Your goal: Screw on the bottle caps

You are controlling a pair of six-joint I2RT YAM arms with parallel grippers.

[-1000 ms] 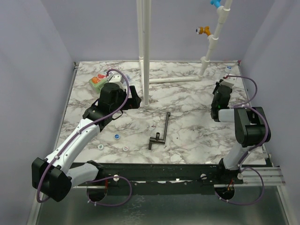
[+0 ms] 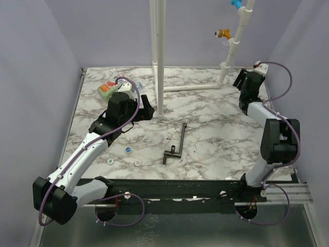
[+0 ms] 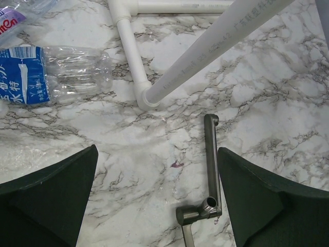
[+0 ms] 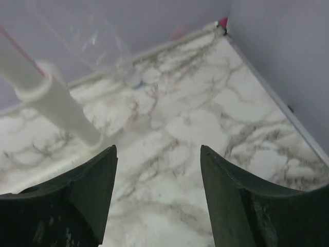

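My left gripper (image 2: pixel 144 110) is open over the table's back left; beneath it in the left wrist view lie clear bottles, one with a blue label (image 3: pixel 23 74). A blue cap (image 2: pixel 128 150) and white caps (image 2: pixel 138 162) lie at the front left. My right gripper (image 2: pixel 241 77) is at the back right, fingers apart with nothing visible between them; in the blurred right wrist view a transparent shape (image 4: pixel 103 46), a bottle just tossed toward the back, is in the air beyond it.
White pipes (image 2: pixel 187 87) rise from the back, with orange and blue fittings (image 2: pixel 224 33) at the right. A dark metal bar (image 2: pixel 182 139) lies at the centre. The middle right is clear.
My right gripper has moved up and toward the back right, now covering where the clear bottle showed in the top view. The left arm is almost still.
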